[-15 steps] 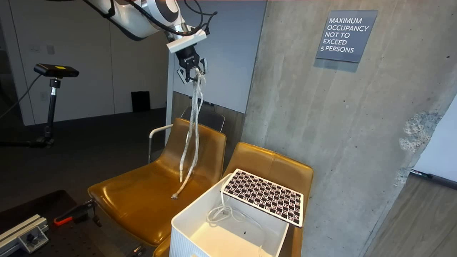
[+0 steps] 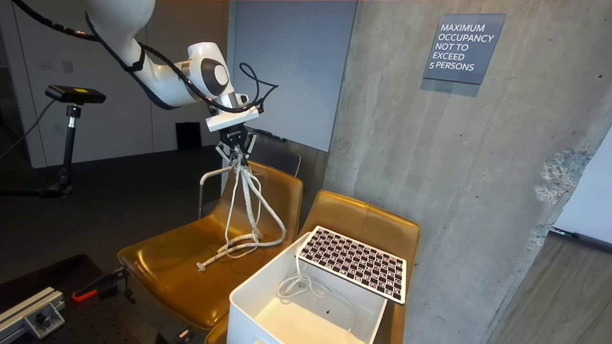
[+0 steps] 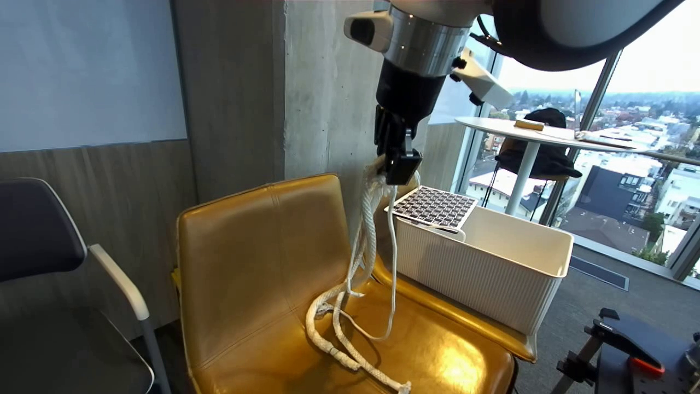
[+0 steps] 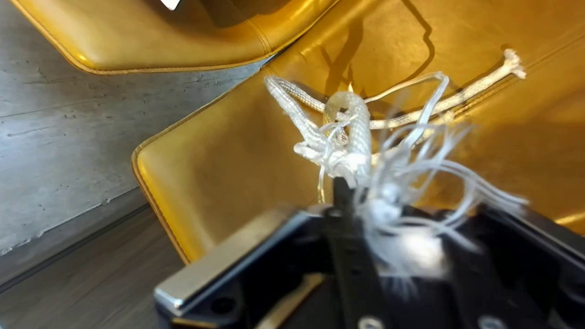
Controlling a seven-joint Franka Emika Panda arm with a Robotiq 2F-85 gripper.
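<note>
In exterior view 1 my gripper (image 2: 236, 154) hangs above the left tan chair (image 2: 183, 252), pointing down. It is shut on the upper end of a bundle of white rope (image 2: 250, 203), with thick and thin strands trailing below. The lower lengths lie in loops on the chair seat, one frayed end toward the front. Exterior view 2 shows the same rope (image 3: 368, 210) dropping from the fingers onto the seat. Frayed white strands (image 4: 386, 203) spread around the fingers in the wrist view and partly hide them.
A white bin (image 2: 244, 298) stands on the neighbouring chair, with a white cord (image 2: 298, 281) inside. A checkered board (image 2: 355, 261) covers part of its opening. Behind the chairs is a concrete wall (image 2: 459, 172); a camera on a stand (image 2: 75, 94) is at the left.
My gripper has come down and a little left with the rope. The strands, which hung almost straight, now bend and pile on the seat.
</note>
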